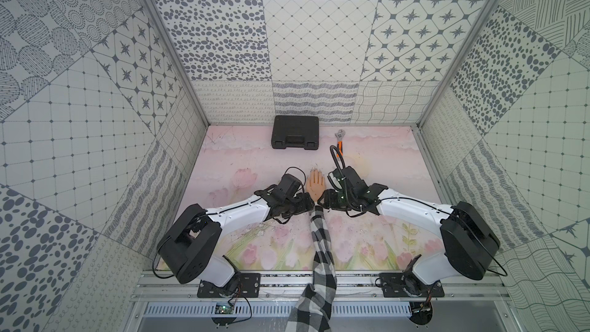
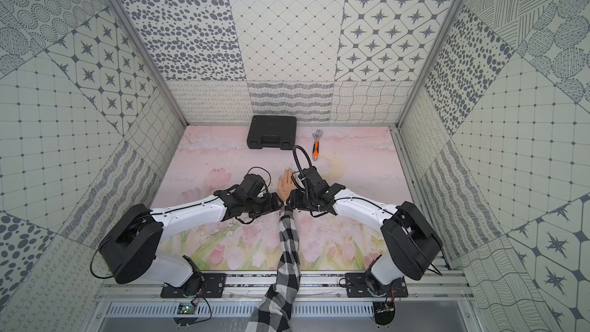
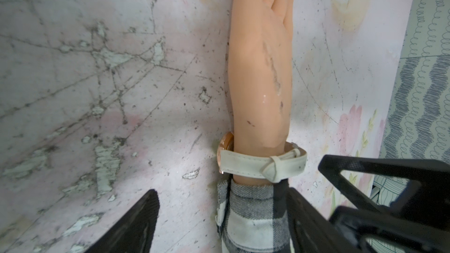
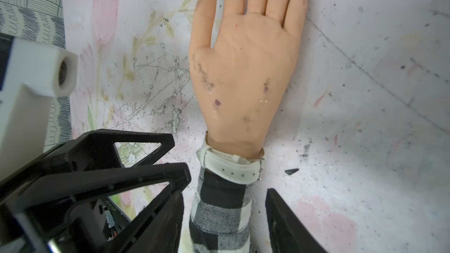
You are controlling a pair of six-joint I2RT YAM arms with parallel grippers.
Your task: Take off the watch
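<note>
A palm-up mannequin hand (image 4: 239,84) in a black-and-white checked sleeve (image 3: 253,217) lies on the table. Around its wrist is a white watch strap (image 4: 229,166), fastened, with a buckle and a strap loop (image 3: 276,168) showing. A rose-gold case edge (image 3: 225,149) peeks out at one side; the dial is hidden. My left gripper is partly open, its fingers apart at sleeve level just below the strap. From the other side, my right gripper also stands partly open over the sleeve near the strap. Neither appears to grip anything.
A black case (image 1: 295,132) sits at the back of the table, with an orange-handled wrench (image 2: 316,145) to its right. The two grippers are close together over the wrist. Bare table lies on both sides of the hand.
</note>
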